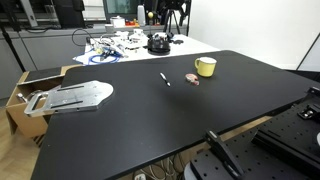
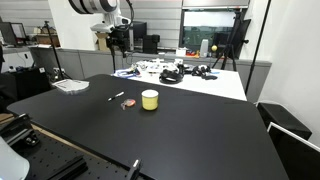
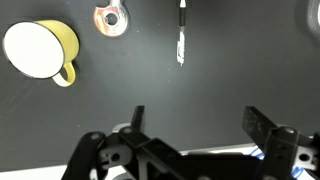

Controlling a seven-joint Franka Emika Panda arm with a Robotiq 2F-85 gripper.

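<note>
In the wrist view my gripper is open over bare dark table, nothing between its widely spread fingers. A yellow mug (image 3: 68, 42) with a white inside stands to the upper left, handle toward the lower right. Right of it, at the top edge, lies a small orange-and-white ring (image 3: 102, 22), perhaps a tape roll. A black-and-white pen (image 3: 181, 42) lies ahead of the fingers, apart from them. The first exterior view has the mug (image 1: 205, 67) at the right, the ring (image 1: 192, 79) nearby, and the pen (image 1: 165, 80) left of both.
A pale flat tray or plate (image 1: 78, 96) lies on the left side of the black table (image 1: 140, 125). Much of the table's front is free. Cables and clutter (image 1: 120, 43) fill a white surface behind. A black tripod stands in the background.
</note>
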